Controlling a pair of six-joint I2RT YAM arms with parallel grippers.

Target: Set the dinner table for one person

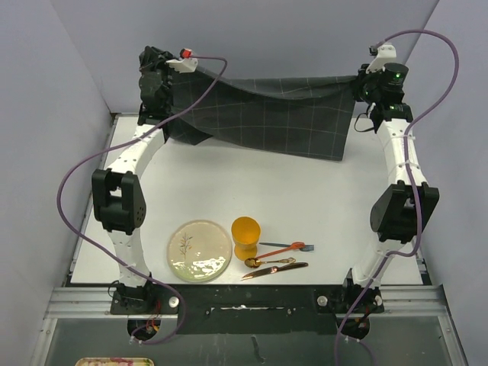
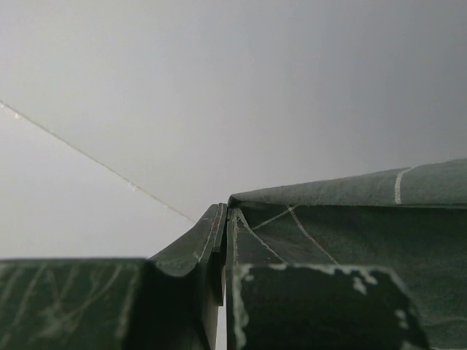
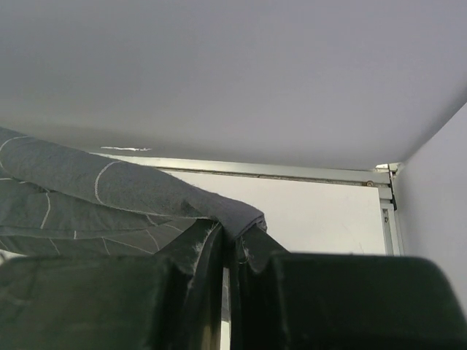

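A dark grey cloth with thin pale lines (image 1: 267, 114) hangs stretched between my two grippers over the far part of the white table. In the left wrist view, the cloth's corner (image 2: 252, 197) is pinched at the tips of my left gripper, which is shut. My right gripper is likewise shut on a bunched corner of the cloth (image 3: 219, 208). The upper edge sags between the arms. Nearer the front lie a cream plate (image 1: 200, 252), a yellow cup (image 1: 245, 235), a knife (image 1: 274, 271), a gold spoon (image 1: 271, 261) and a fork (image 1: 305, 248).
A red-orange utensil (image 1: 286, 249) lies across the fork. Bare white table (image 1: 252, 183) stretches between the cloth and the tableware. Grey walls (image 1: 46, 114) close in the sides and back. A patterned tray (image 1: 114, 361) shows at the bottom edge.
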